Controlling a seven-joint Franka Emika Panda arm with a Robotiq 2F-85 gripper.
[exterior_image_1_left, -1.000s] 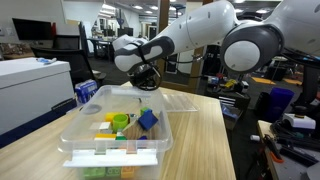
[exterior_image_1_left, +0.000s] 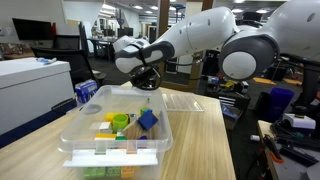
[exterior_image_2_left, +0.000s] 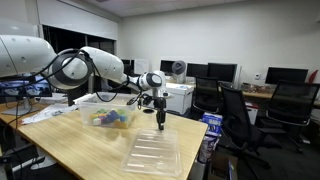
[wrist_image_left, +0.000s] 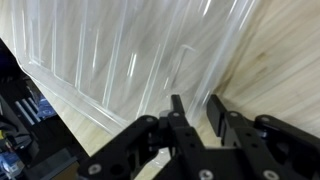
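Observation:
A clear plastic lid (exterior_image_2_left: 150, 154) lies flat on the wooden table, with its ridged surface (wrist_image_left: 150, 50) filling much of the wrist view. My gripper (exterior_image_2_left: 160, 126) points down at one edge of this lid. In the wrist view the two dark fingertips of the gripper stand a little apart, and the lid's raised rim (wrist_image_left: 222, 58) runs down into the space between them. Whether either finger touches the rim is hard to make out. A clear bin (exterior_image_1_left: 75, 133) stands open on the table, holding several coloured blocks, among them a blue one (exterior_image_1_left: 148, 119).
A blue-and-white container (exterior_image_1_left: 86, 91) stands behind the bin. A white cabinet (exterior_image_1_left: 35, 92) is at the left. Office chairs (exterior_image_2_left: 245, 118) stand beyond the table edge. Bare wood (exterior_image_1_left: 195, 150) lies in front of the lid.
The arm's large white section has shifted slightly in exterior view 1. The bin and its blocks look unmoved, but the lid has shifted slightly.

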